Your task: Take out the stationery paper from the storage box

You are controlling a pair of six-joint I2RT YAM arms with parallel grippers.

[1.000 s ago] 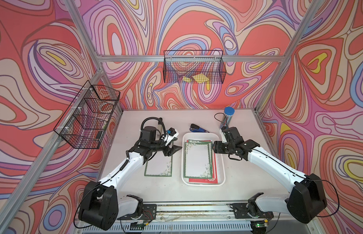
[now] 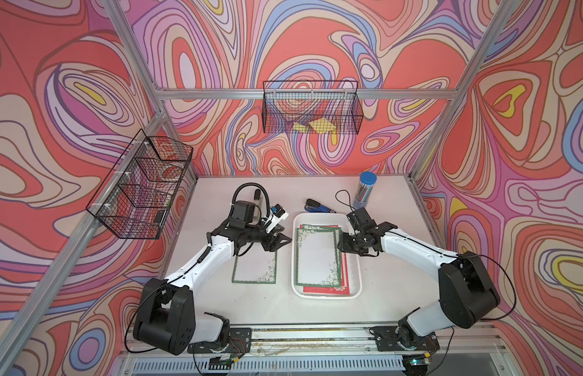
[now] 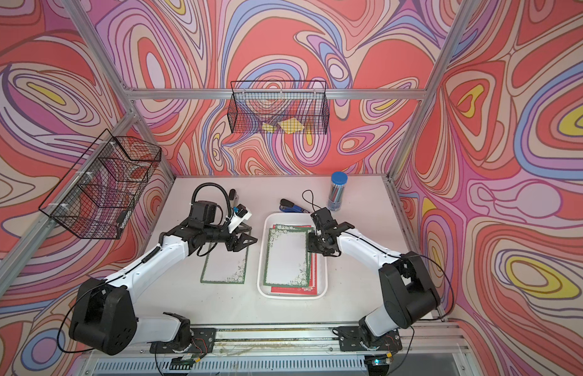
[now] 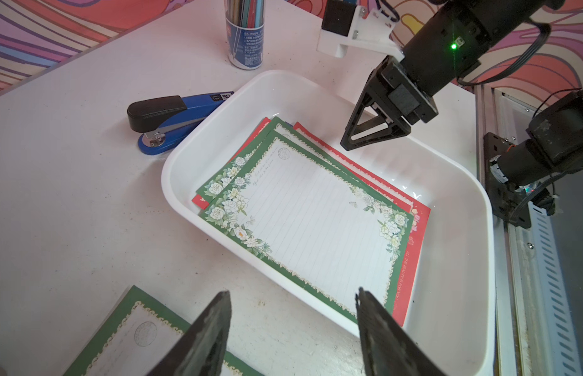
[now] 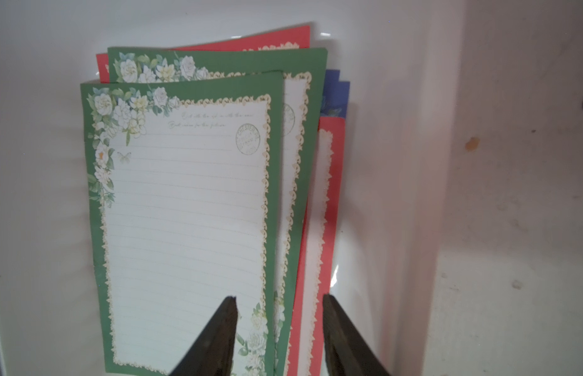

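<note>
Inside the white storage box (image 2: pixel 358 285) lies a loose stack of paper. Uppermost is a green-bordered sheet (image 5: pixel 185 232) with white flowers; green, red and blue edges show beneath it. My right gripper is partly open above the stack's right edge, its fingers apart and nothing held between them. My left gripper stands open and empty just left of the box. Below it on the table lies another green-bordered sheet (image 2: pixel 254 269), partly covered by the left arm in the top views.
Behind the box are a blue stapler (image 4: pixel 178 116) and a pen can with a blue top (image 2: pixel 364 190). A dark-handled object (image 2: pixel 257 194) lies behind the left arm. The table's front strip is clear.
My right arm has moved down and inward, bringing its gripper lower over the box's right side. The left arm has shifted only slightly. The papers look unmoved.
</note>
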